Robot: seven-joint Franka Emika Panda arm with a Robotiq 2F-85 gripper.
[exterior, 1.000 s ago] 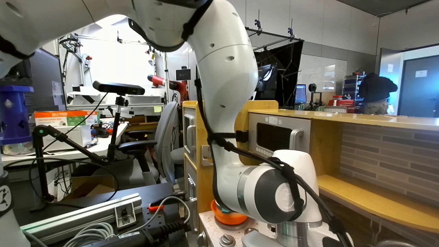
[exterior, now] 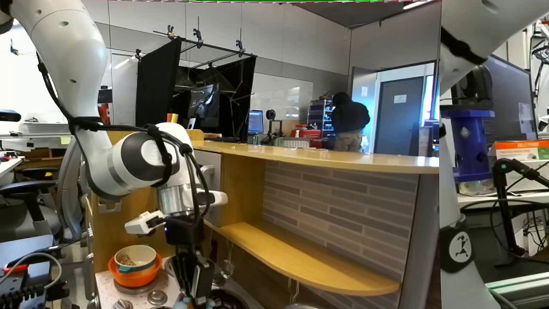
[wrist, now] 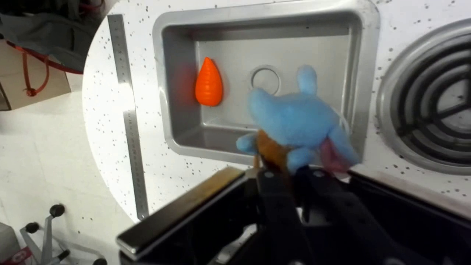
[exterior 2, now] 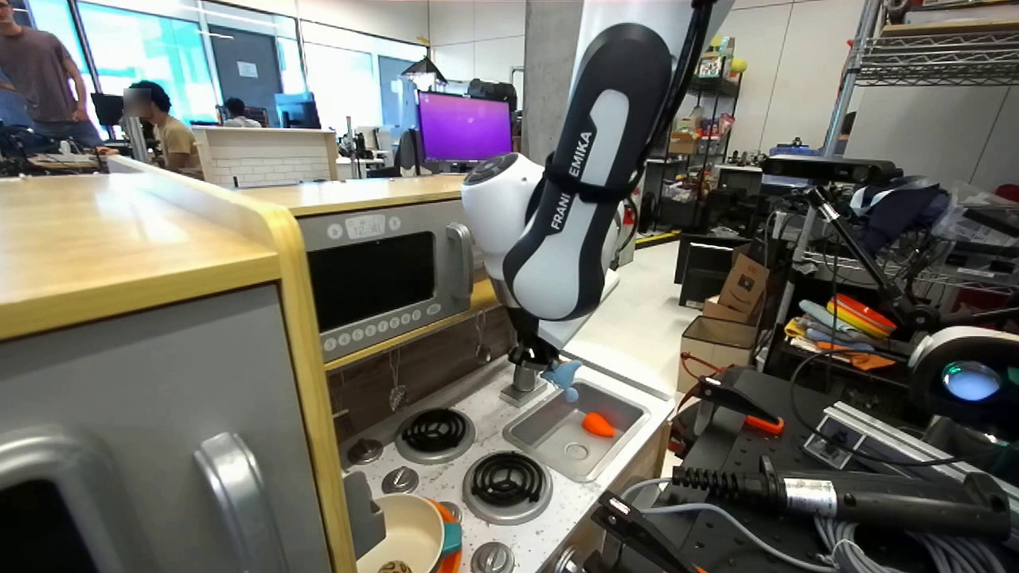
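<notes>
A light blue plush toy (wrist: 289,119) with a brown patch and a pink part is held in my gripper, which is shut on it. In the wrist view the toy overlaps the sink's near edge and right half. Exterior view 2 has my gripper (exterior 2: 536,358) beside the faucet, with the blue toy (exterior 2: 564,377) over the sink's back corner. In exterior view 1 my gripper (exterior: 194,291) points down at the bottom edge, and only a bit of blue shows there. An orange carrot-like toy (wrist: 209,83) lies in the grey sink (wrist: 269,154).
A cream pot with teal handles (exterior: 134,256) sits in an orange bowl (exterior: 134,278) on the stove top. Black burners (exterior 2: 507,479) lie beside the sink. A wooden shelf (exterior: 309,260) and the microwave (exterior 2: 382,272) stand close behind the arm.
Exterior view 1 is now shifted sideways, with part wrapped to its right edge.
</notes>
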